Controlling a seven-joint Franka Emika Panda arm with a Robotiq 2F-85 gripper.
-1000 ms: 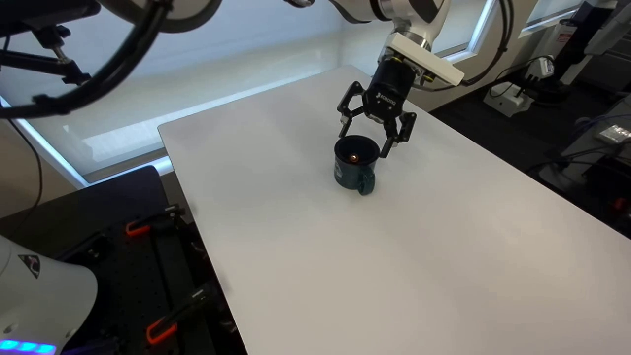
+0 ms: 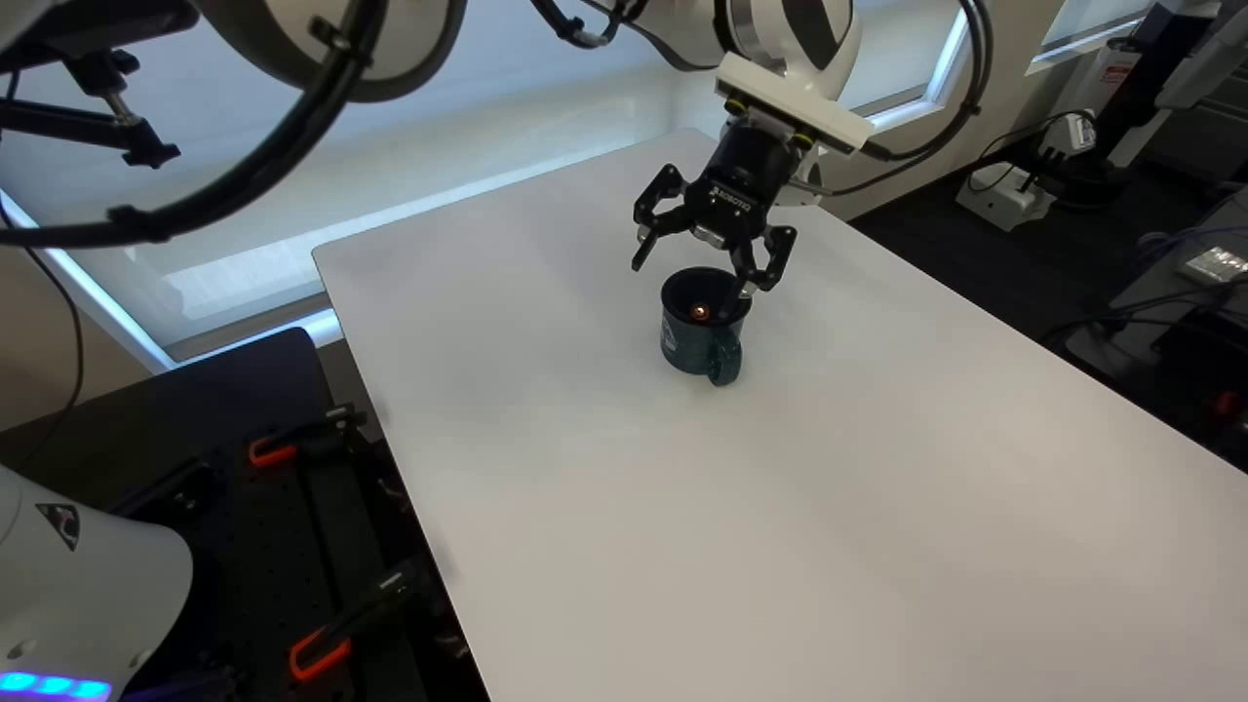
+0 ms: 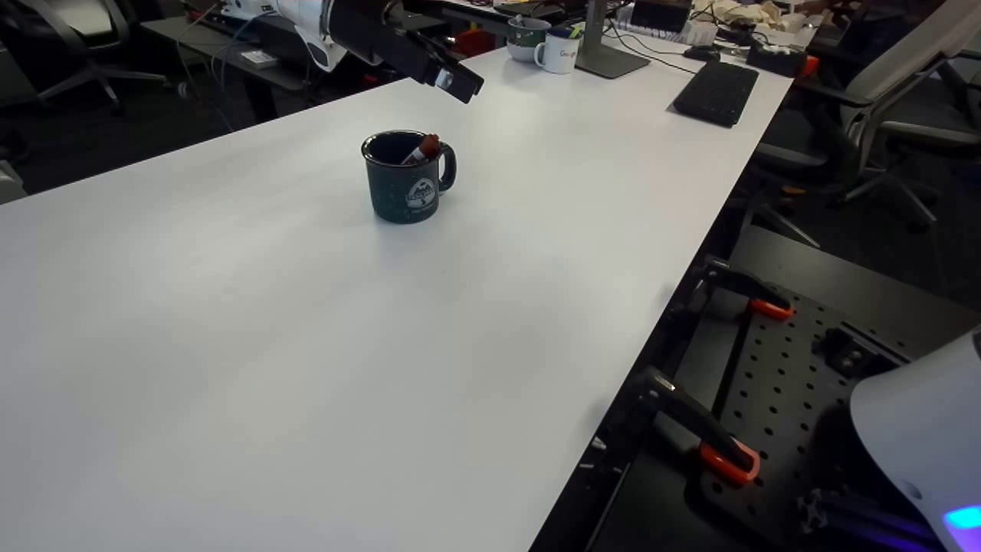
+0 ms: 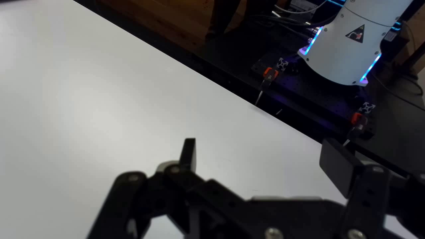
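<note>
A dark green mug [image 2: 690, 340] stands upright on the white table, its handle toward the near side in exterior view 1. Inside it leans a marker with a reddish-brown end [image 3: 425, 147], poking just above the rim in exterior view 2. My gripper [image 2: 692, 276] is open, its fingers spread wide with nothing between them. In exterior view 2 the gripper's visible finger [image 3: 457, 83] hangs above the table, higher than the mug and apart from it. From the wrist, both finger pads [image 4: 333, 167] show far apart over bare table; the mug is out of that view.
The white table [image 2: 819, 503] is otherwise clear around the mug. Beyond it in exterior view 2 stand a white mug [image 3: 559, 54], a monitor stand and a keyboard [image 3: 716, 92]. Clamps with orange parts [image 2: 318, 653] sit beside the robot's base.
In exterior view 1 my gripper has shifted left and slightly up, its fingers still apart. The mug and the marker inside it have stayed in place.
</note>
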